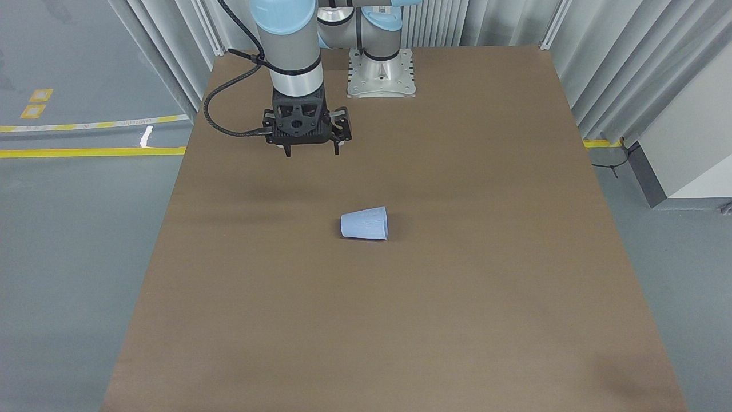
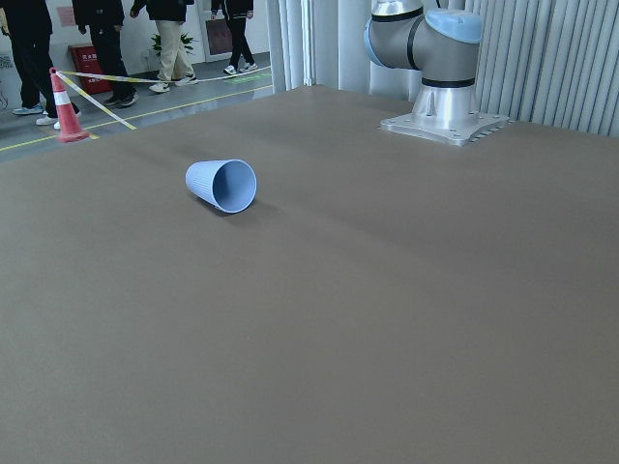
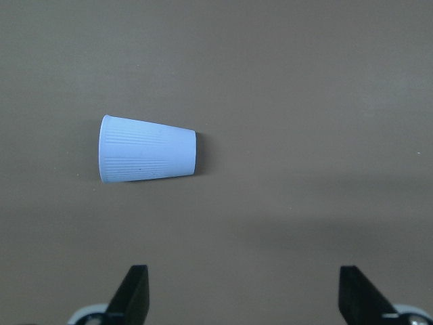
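Note:
A light blue ribbed cup (image 1: pixel 363 223) lies on its side on the brown tabletop, near the middle in the front view; the left view (image 2: pixel 203 184) shows its open mouth. My gripper (image 1: pixel 312 151) hangs above the table, behind the cup and to its left. In the wrist view the cup (image 3: pixel 147 149) is left of centre, and the two fingertips of my gripper stand wide apart at the bottom with nothing between them.
The tabletop (image 1: pixel 480 288) is otherwise bare. The robot's base plate (image 1: pixel 381 86) stands at the back edge, with curtains behind. The left view shows people and a traffic cone (image 2: pixel 64 111) off the table.

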